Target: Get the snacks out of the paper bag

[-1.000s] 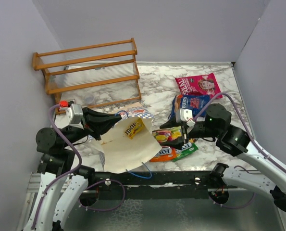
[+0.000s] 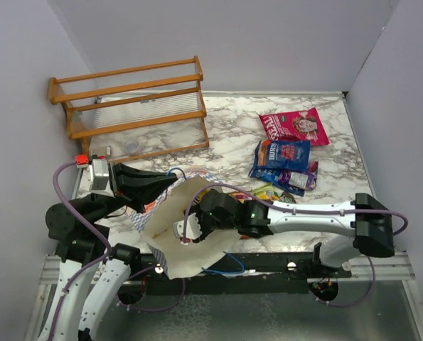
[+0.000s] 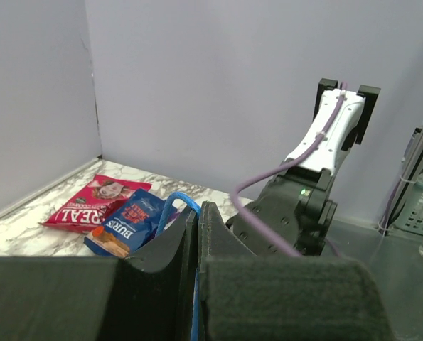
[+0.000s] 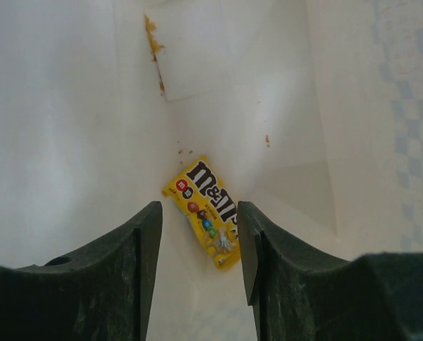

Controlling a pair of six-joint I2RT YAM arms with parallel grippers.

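Observation:
The paper bag (image 2: 175,249) lies tipped at the table's front, its mouth facing the right arm. My left gripper is shut on the bag's blue handle (image 3: 174,202), holding that rim up. Inside the bag a yellow M&M's pack (image 4: 207,213) lies on the bottom, a little beyond the right fingertips. My right gripper reaches into the bag, fingers apart and nothing between them; in the top view its arm hides the pack mostly. Outside, a red snack bag (image 2: 295,126) and a blue snack bag (image 2: 283,154) lie at the right.
A purple pack (image 2: 301,177) lies under the blue one, and a green-yellow pack (image 2: 268,192) shows partly behind the right arm. At the back left stands a wooden rack (image 2: 136,128). Bare marble (image 2: 232,135) lies between rack and snacks.
The right gripper has moved left from above the colourful packs into the bag's mouth. The left gripper and held rim have shifted slightly left; the bag's lower edge has moved toward the front.

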